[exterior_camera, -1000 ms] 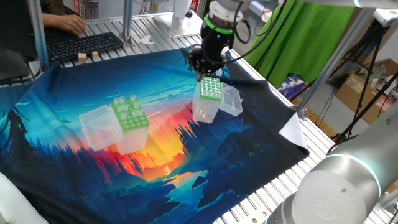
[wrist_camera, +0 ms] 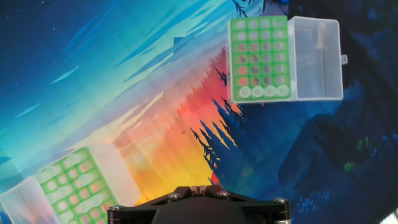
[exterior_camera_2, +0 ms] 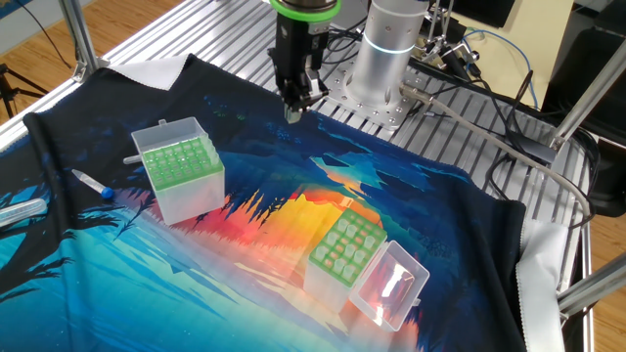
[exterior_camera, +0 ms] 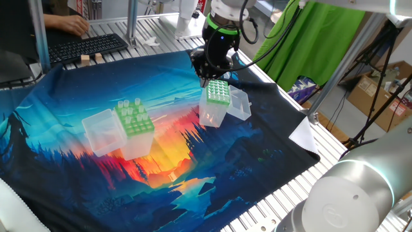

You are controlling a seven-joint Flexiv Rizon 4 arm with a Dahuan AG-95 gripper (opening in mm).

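Observation:
Two clear boxes with green racks stand open on the printed cloth. In exterior view 1, the left box (exterior_camera: 134, 129) has white tubes poking up unevenly, and its lid (exterior_camera: 105, 132) lies open to the left. Four white pieces in one row sit in the rack of the other box (exterior_camera: 214, 106), its lid (exterior_camera: 239, 103) folded right. From above, the wrist view shows this box (wrist_camera: 260, 59) at upper right and the uneven one (wrist_camera: 74, 186) at lower left, cut by the frame. My gripper hangs above the cloth, shut, with nothing visible between its fingertips. It is apart from both boxes.
A blue-capped pen (exterior_camera_2: 93, 184) and a clear object (exterior_camera_2: 22, 210) lie on the cloth's left side in exterior view 2. Cables and the arm's base (exterior_camera_2: 380, 83) occupy the far edge there. Cloth between the boxes is clear.
My gripper has shifted slightly in exterior view 1, its upper part a little to the left. Both boxes and their lids stay where they were.

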